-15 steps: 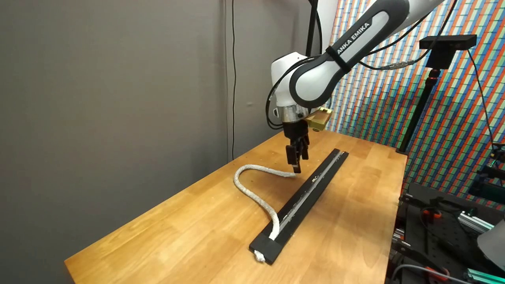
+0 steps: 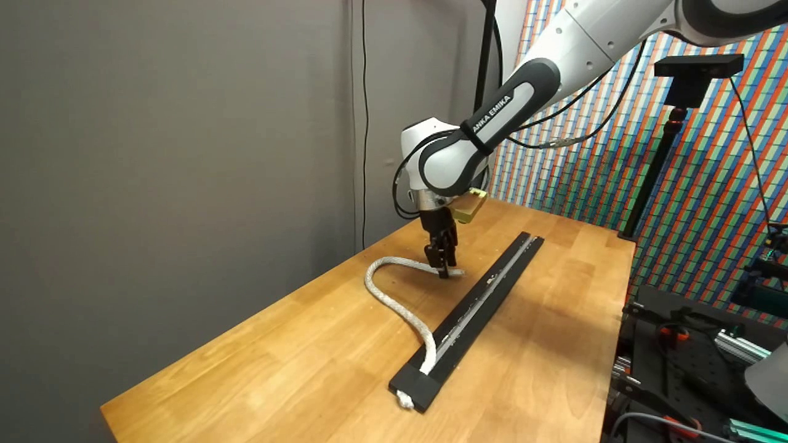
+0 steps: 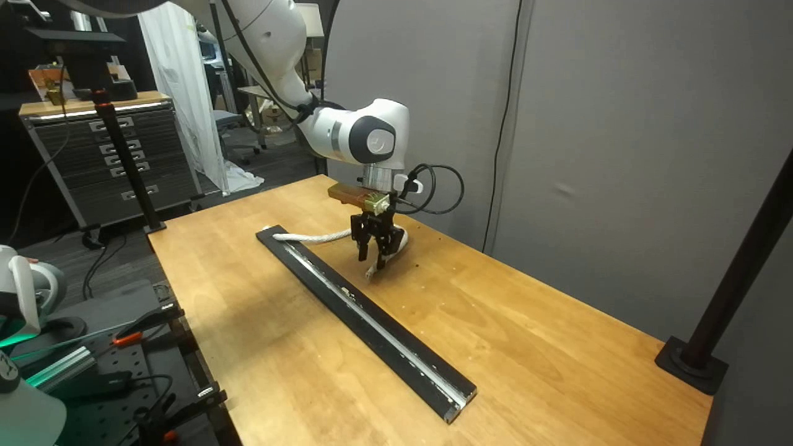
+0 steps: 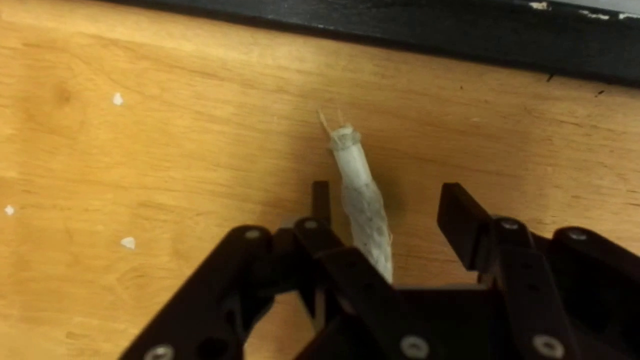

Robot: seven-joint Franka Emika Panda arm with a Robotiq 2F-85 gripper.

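Note:
A white rope (image 2: 401, 310) lies in a loop on the table, one end under the black block at the near end of a long black channel board (image 2: 473, 310). The rope's free end (image 4: 354, 165) points toward the board and lies apart from it. My gripper is low over the table near that end, its fingers (image 4: 465, 225) part open on either side of the rope. In the wrist view the left finger is close to the rope, while a wider gap shows on the right. Exterior view 2 also shows the gripper (image 3: 373, 256) above the rope.
A light strip (image 3: 357, 305) runs along the board's middle. Small white flecks (image 4: 128, 242) dot the wooden table (image 2: 295, 354). A black post (image 3: 710, 275) stands at the table's corner. The near part of the table is clear.
My gripper has moved left and down in exterior view 1, from above the rope's tip to a spot along the rope behind it. The rope looks unmoved.

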